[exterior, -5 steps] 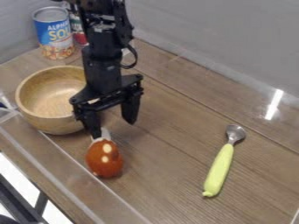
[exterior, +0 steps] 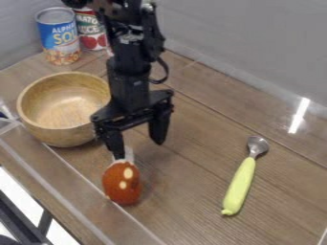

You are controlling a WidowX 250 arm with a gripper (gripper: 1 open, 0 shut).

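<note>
The black gripper (exterior: 134, 142) hangs over the wooden counter with its fingers apart, just behind an orange-red object with pale spots (exterior: 121, 184) that has a light handle-like end pointing back toward it. The left finger reaches down near that light end; whether it touches cannot be told. A light wooden bowl (exterior: 45, 115) sits to the left of the gripper. A utensil with a pale yellow-green handle (exterior: 240, 184) and metal head lies on the right.
Cans stand at the back left, a soup can (exterior: 59, 38) and a red-labelled one (exterior: 92, 32). The counter (exterior: 217, 124) is bare in the middle and back right, bounded by a white wall.
The gripper has shifted slightly to the right and its fingers appear lower or differently angled. The orange-red object has shifted or turned slightly.
</note>
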